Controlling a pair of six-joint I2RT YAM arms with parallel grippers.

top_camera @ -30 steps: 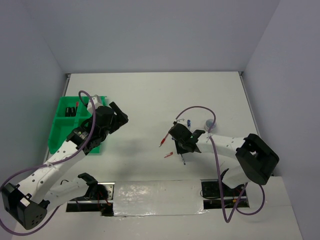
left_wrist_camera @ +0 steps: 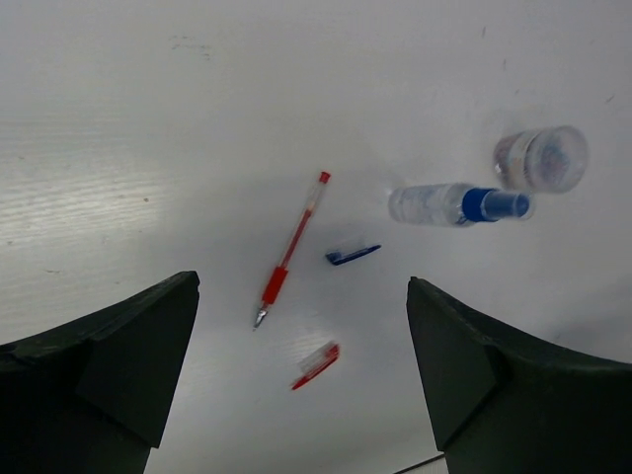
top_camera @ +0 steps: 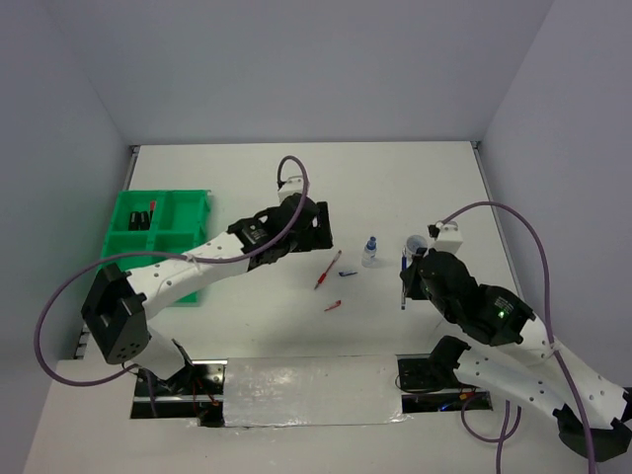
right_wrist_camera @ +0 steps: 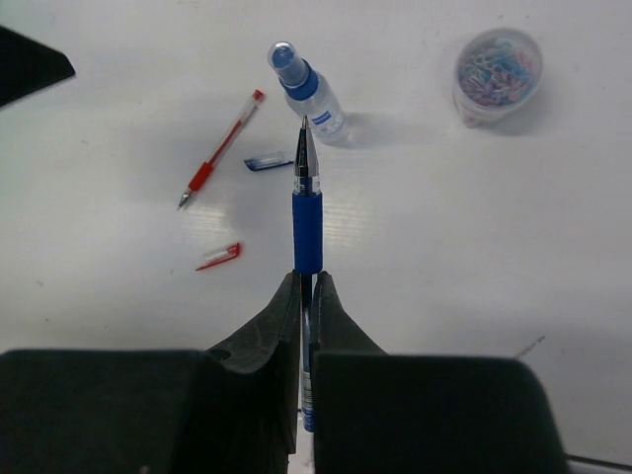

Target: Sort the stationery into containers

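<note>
My right gripper is shut on a blue pen [right_wrist_camera: 307,227], held upright in the right wrist view, above the table's right side. My left gripper stands open over the middle of the table, with a red pen [left_wrist_camera: 292,242], a red cap [left_wrist_camera: 318,365] and a blue cap [left_wrist_camera: 351,254] lying below it. A clear bottle with a blue top [left_wrist_camera: 434,205] and a tub of paper clips [right_wrist_camera: 496,79] stand nearby to the right. The green compartmented container [top_camera: 133,262] is at the far left, some dark items and a red one in it.
The back of the table [top_camera: 237,178] is clear. The left arm lies across the area beside the green container; the right arm fills the front right.
My left gripper has moved right toward the middle of the table. My right gripper has moved right with the blue pen, away from the loose items.
</note>
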